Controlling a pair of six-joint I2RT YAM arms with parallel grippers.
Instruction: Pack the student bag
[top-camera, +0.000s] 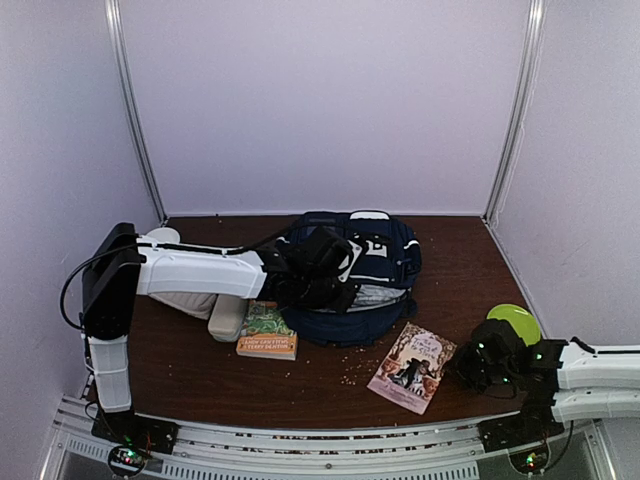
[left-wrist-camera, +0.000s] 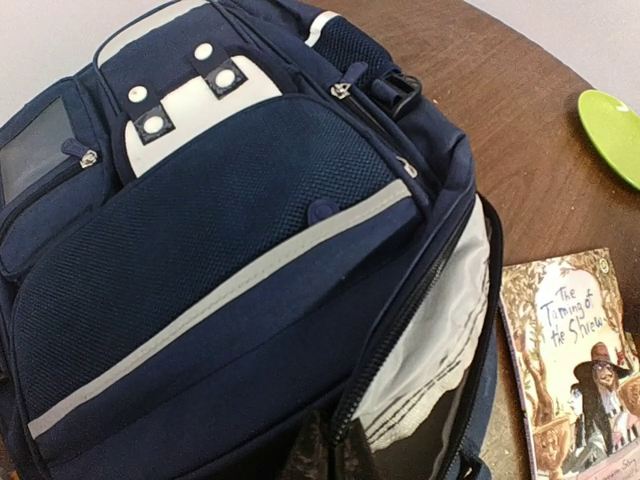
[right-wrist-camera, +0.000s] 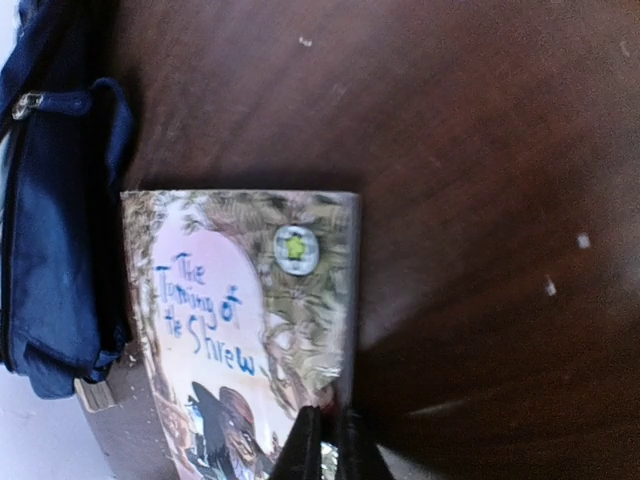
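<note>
The navy backpack (top-camera: 360, 325) (left-wrist-camera: 170, 270) lies on the table with its front compartment unzipped, pale lining showing. My left gripper (top-camera: 345, 298) is shut at that compartment's edge by the zipper; whether fabric is between its fingers is unclear. The book "The Taming of the Shrew" (top-camera: 410, 368) (left-wrist-camera: 568, 370) (right-wrist-camera: 220, 310) lies right of the bag. My right gripper (top-camera: 465, 370) is at this book's right edge, its fingertips low and close to it; its opening is hard to make out.
An orange-green book (top-camera: 266, 340), a pale case (top-camera: 226, 318) and another pale item (top-camera: 180, 300) lie left of the bag. A green plate (top-camera: 513, 318) is at the right. The back right of the table (top-camera: 460, 250) is bare.
</note>
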